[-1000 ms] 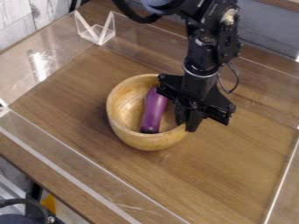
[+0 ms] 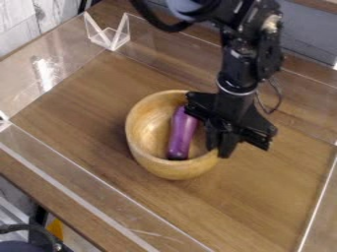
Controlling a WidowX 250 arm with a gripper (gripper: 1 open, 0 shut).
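Observation:
A tan wooden bowl point(image 2: 165, 160) holding a purple oblong object point(image 2: 180, 134) sits near the middle of the wooden table. My black gripper point(image 2: 214, 148) is at the bowl's right rim, shut on it, with its fingertips partly hidden against the bowl.
A small clear plastic holder point(image 2: 108, 30) stands at the back left. Clear plastic edging runs along the left of the table point(image 2: 86, 113). The wood to the right and front of the bowl is clear.
The bowl, the purple object in it and my gripper are slightly further toward the front than about a second ago.

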